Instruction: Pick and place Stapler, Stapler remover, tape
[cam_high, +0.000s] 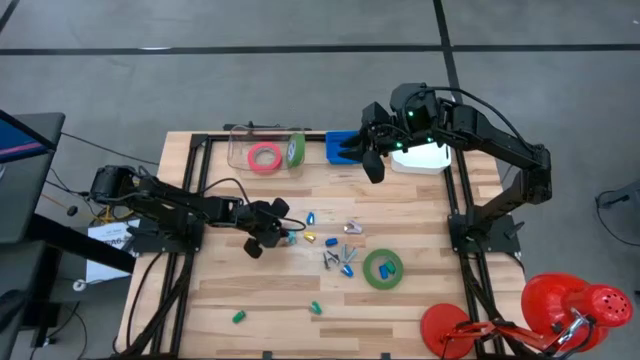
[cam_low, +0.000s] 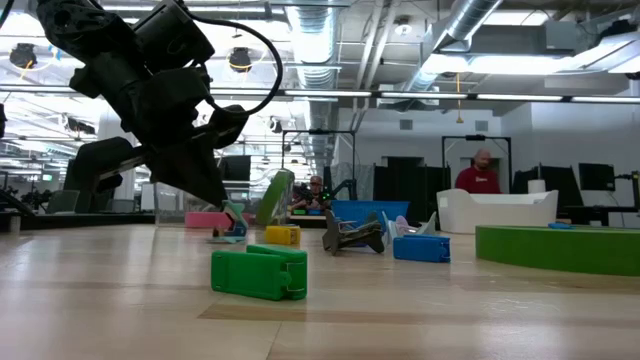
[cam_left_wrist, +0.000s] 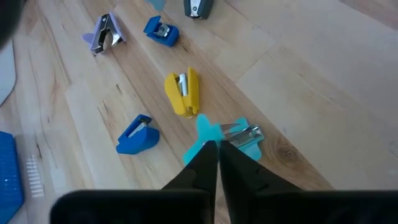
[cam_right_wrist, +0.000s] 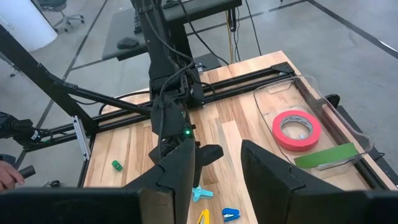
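A teal stapler remover (cam_left_wrist: 229, 137) lies on the table just past the fingertips of my left gripper. Those fingers are pressed together with nothing between them, and they cover part of the remover's near side. Beyond it in the left wrist view are a yellow stapler (cam_left_wrist: 183, 92), two blue staplers (cam_left_wrist: 137, 135) and a lilac stapler remover (cam_left_wrist: 104, 33). My right gripper hangs open and empty over the back of the table. Pink tape (cam_right_wrist: 296, 130) and green tape (cam_right_wrist: 326, 155) rest in the clear bin.
Behind the items stand a blue bin (cam_high: 341, 147) and a white bin (cam_high: 421, 158). More green tape (cam_high: 383, 269) lies flat at right, ringing small items. Green staplers (cam_high: 239, 316) sit near the front. A red lamp (cam_high: 448, 330) occupies the front right corner.
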